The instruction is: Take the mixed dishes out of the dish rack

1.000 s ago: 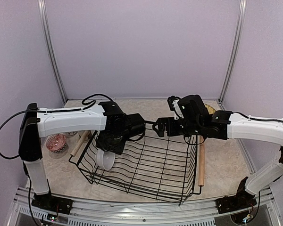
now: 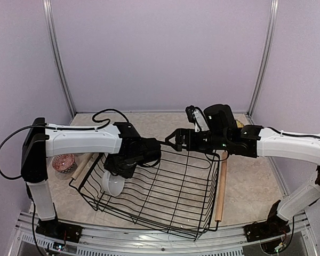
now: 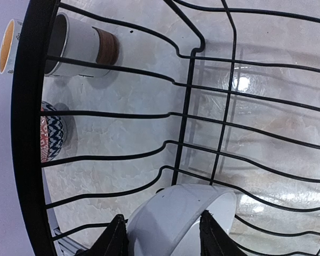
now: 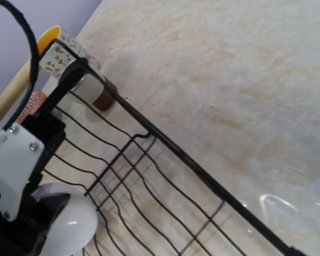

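A white bowl stands tipped on its side at the left end of the black wire dish rack. My left gripper is at the bowl, its fingers apart with the bowl's wall between them; one finger is outside, the other within the rim. Whether both touch the bowl is unclear. Over the rack's back edge, my right gripper is open and empty, pointing left. In the right wrist view, the left gripper's dark body partly covers the bowl.
Left of the rack are a red patterned bowl, a metal cup with a brown base and a patterned cup with a yellow inside. Wooden handles edge the rack. Its middle and right are empty.
The rack and white bowl have shifted slightly left and toward the front since a second ago, along with the left gripper.
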